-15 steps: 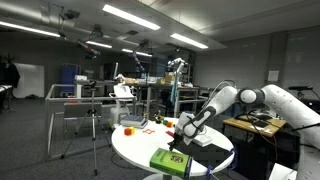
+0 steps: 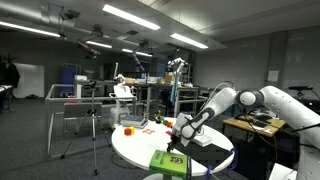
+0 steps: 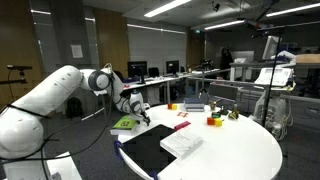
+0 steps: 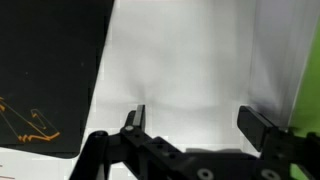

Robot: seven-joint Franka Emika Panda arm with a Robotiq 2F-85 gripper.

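Observation:
My gripper stands open low over the white table, with only bare white surface between its fingers in the wrist view. Along the right edge of that view runs a green box [image 4: 309, 95], close beside the right finger. Exterior view 1 has the same green box [image 2: 170, 163] at the table's near edge, with the gripper [image 2: 176, 143] just above and behind it. From the other side, the green box [image 3: 124, 125] sits left of the gripper [image 3: 143, 116]. Fine contact between fingers and box cannot be made out.
A black mat [image 4: 45, 65] lies to the left in the wrist view. In exterior view 2 a white tray-like object [image 3: 181, 142] is near it, with small red and yellow items [image 3: 214, 121] farther right. The right part of the round white table [image 3: 245, 150] is clear.

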